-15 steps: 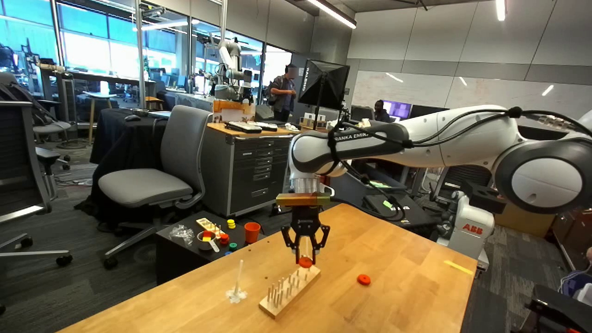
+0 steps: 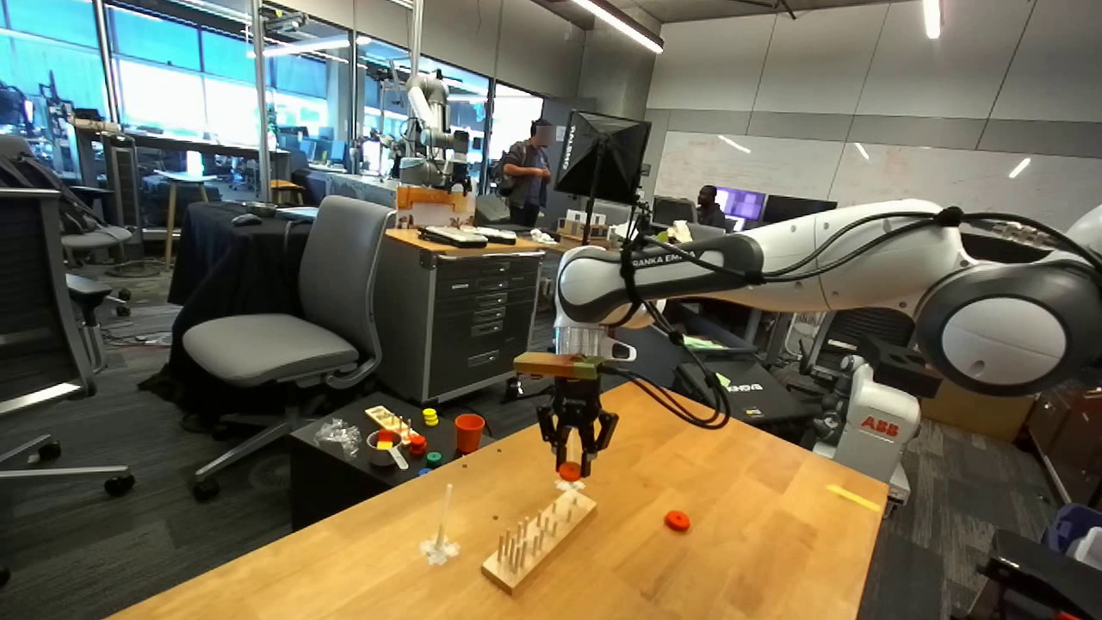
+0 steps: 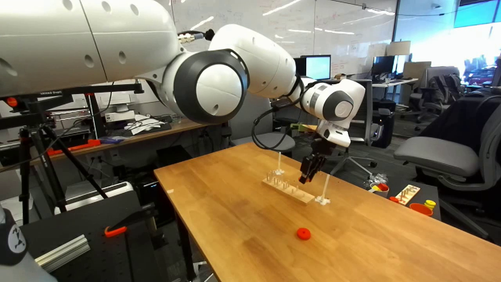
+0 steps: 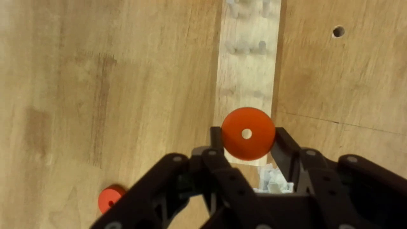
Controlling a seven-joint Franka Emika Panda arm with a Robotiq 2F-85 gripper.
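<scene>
My gripper is shut on an orange-red disc (image 4: 263, 131) with a small hole in its middle; pale wood shows through the hole. In exterior view 1 the gripper (image 2: 574, 470) holds this disc (image 2: 569, 471) above the far end of the wooden peg board (image 2: 522, 556). Seen from the wrist, the disc covers part of the board (image 4: 244, 76), near its end. A second red disc (image 3: 303, 233) lies flat on the table, apart from the board.
Two upright rods are fixed to the table near the board, one (image 3: 325, 187) by one end and another (image 3: 279, 163) by the other. A black side table (image 2: 310, 475) carries a red cup (image 2: 469, 433) and loose pieces. Much of the tabletop (image 3: 225, 188) is bare.
My gripper has risen slightly and shifted a little, still with the disc between its fingers. The peg board and the disc on the table have not moved.
</scene>
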